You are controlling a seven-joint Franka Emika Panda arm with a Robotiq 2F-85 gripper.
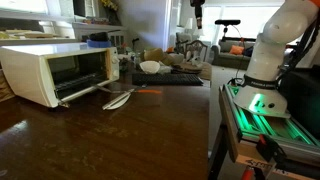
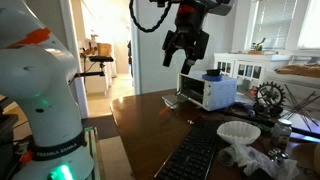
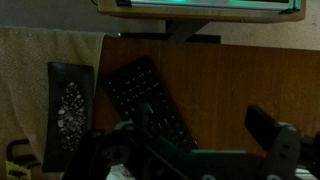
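My gripper (image 2: 180, 55) hangs high above the table, open, with nothing seen between its fingers. In the wrist view, the dark fingers (image 3: 264, 126) stand wide apart at the lower edge. A white toaster oven (image 1: 62, 72) sits on the brown table (image 1: 110, 145), its dark front facing the open tabletop. Near it lie a silvery utensil (image 1: 118, 100) and a thin orange item (image 1: 147, 91). A black keyboard (image 2: 190, 152) rests below and in front of the gripper, well apart from it.
Beside the keyboard are a white fluted bowl (image 2: 238, 132) and crumpled clear plastic (image 2: 270, 162). A black tray (image 3: 68, 116) holding small pale bits shows in the wrist view. Behind stands a dark spoked wheel (image 2: 268, 94). Much of the near tabletop is bare.
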